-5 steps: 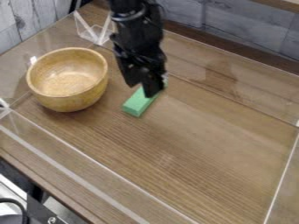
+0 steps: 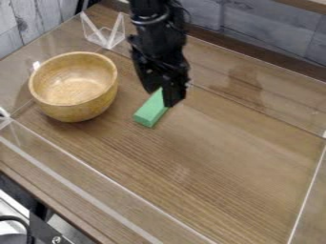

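Observation:
A wooden bowl (image 2: 72, 84) sits on the table at the left. A small green block (image 2: 152, 111) lies right of it, tilted diagonally. My dark arm comes down from the top, its gripper (image 2: 173, 81) above and around the block's upper end. The gripper is blurred and dark, so whether it touches the block or holds anything is not clear.
The wooden table (image 2: 216, 181) is bare across the front and right. A dark cable shows at the bottom left corner, and clear plastic at the left edge.
Since about a second ago, my gripper has moved slightly right.

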